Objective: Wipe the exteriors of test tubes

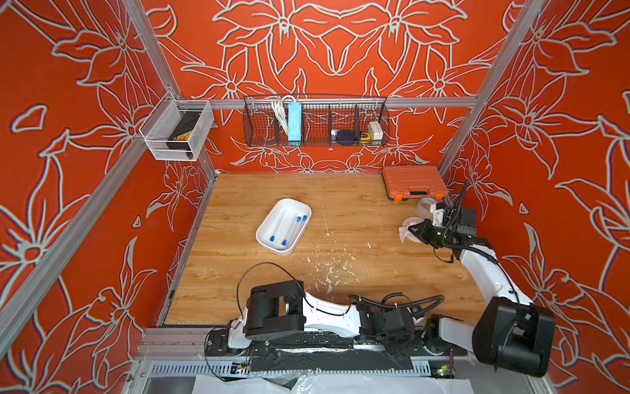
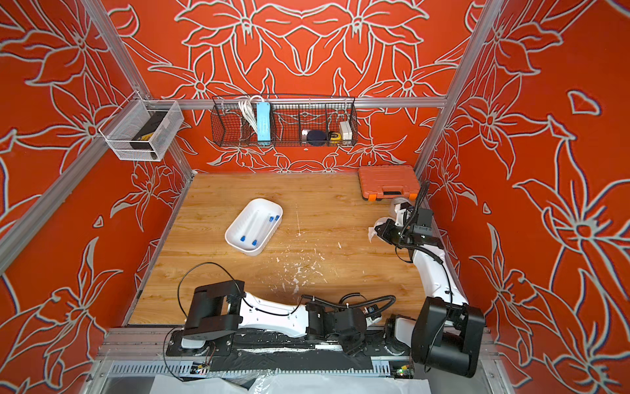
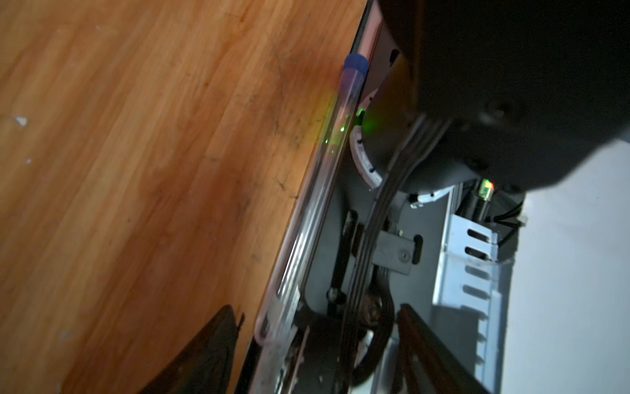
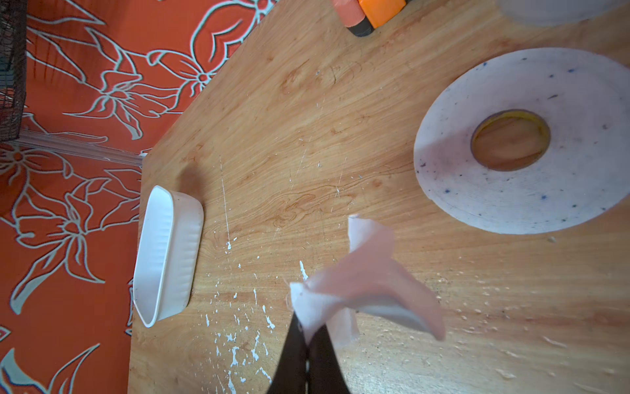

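My left gripper hangs low at the front edge of the table, its fingertips apart at the bottom of the left wrist view. A clear test tube with a blue cap (image 3: pixel 321 184) lies along that edge, near the fingers; whether they touch it, I cannot tell. My right gripper is shut on a crumpled white tissue (image 4: pixel 367 282) at the right side, next to a white roll (image 4: pixel 446 164). The white tray (image 1: pixel 264 229) at the centre-left holds several blue-capped tubes.
An orange case (image 1: pixel 413 177) lies at the back right, a clear roll (image 2: pixel 397 202) in front of it. A wire basket (image 1: pixel 315 124) hangs on the back wall. The middle of the table is free apart from white flecks.
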